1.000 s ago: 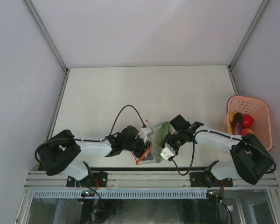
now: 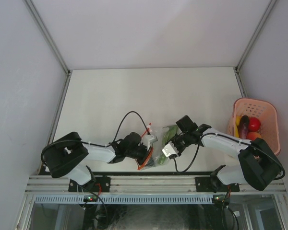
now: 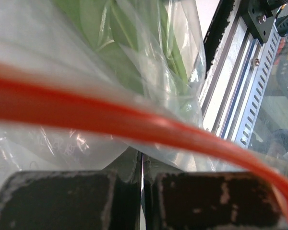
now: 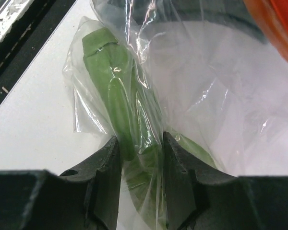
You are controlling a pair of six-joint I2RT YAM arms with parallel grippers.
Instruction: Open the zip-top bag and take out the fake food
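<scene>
The clear bag [image 2: 160,143] with an orange-red zip strip lies between my two arms at the table's front. Inside it shows a long green piece of food [image 4: 108,67], under crumpled plastic. My left gripper is at the bag's mouth, its fingers shut together with nothing visible between them. The blurred orange strip [image 3: 110,115] crosses just in front of those fingers. My right gripper stands part open over the bag's food end. A fold of plastic with the green food beneath lies between its fingers; a firm hold does not show.
A pink basket [image 2: 273,108] at the right edge holds several play foods, among them a red one [image 2: 254,124] and a dark purple one [image 2: 244,127]. The back of the white table [image 2: 149,91] is clear. A metal rail [image 2: 134,198] runs along the front.
My left gripper shifted slightly toward the table's front. The right gripper has moved a little left and away from the front edge, and the bag's plastic has shifted slightly.
</scene>
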